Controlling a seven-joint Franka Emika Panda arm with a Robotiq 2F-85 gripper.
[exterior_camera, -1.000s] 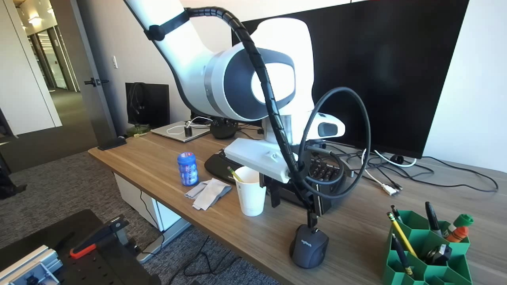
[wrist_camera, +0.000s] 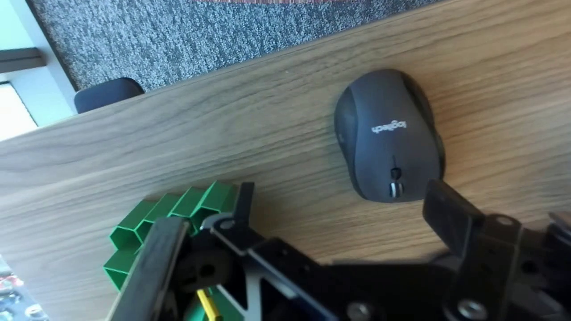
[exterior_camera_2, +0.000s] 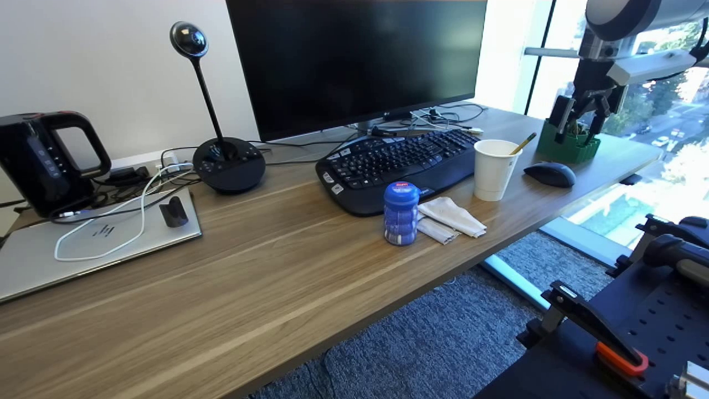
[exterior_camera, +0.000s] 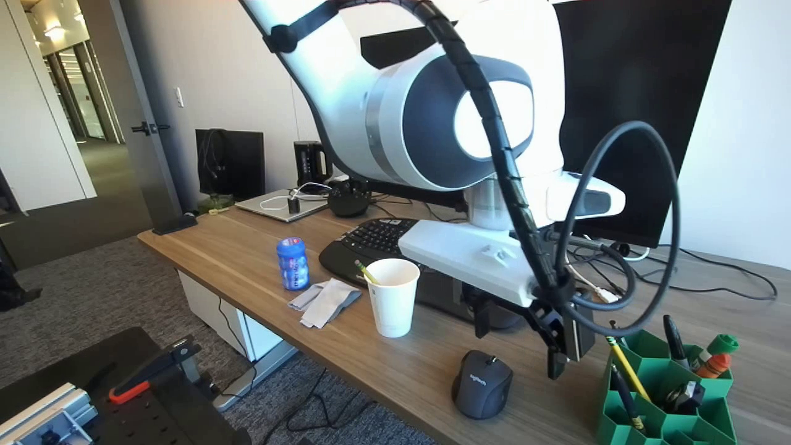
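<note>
My gripper (exterior_camera: 516, 342) hangs over the desk with its fingers spread and nothing between them. In the wrist view its two fingertips frame bare wood, one near the green honeycomb holder (wrist_camera: 124, 235), the other beside the dark Logitech mouse (wrist_camera: 389, 133). The holder (exterior_camera: 652, 400) carries a yellow pencil (exterior_camera: 628, 368), pens and markers in exterior view 1. Left of the gripper stands a white paper cup (exterior_camera: 393, 308), upright, a pencil (exterior_camera: 366, 271) leaning out of it.
A blue container (exterior_camera_2: 401, 214) and a folded cloth (exterior_camera_2: 452, 218) sit near the desk's front edge. Behind the gripper lie the black keyboard (exterior_camera_2: 399, 166) and the large monitor (exterior_camera_2: 359, 60). The desk left of the blue container holds a laptop with cables, a kettle and a webcam in exterior view 2.
The arm has swung right and towards the holder, away from the cup. The gripper also appears slightly lower in the picture. Cup, mouse and holder stand where they were.
</note>
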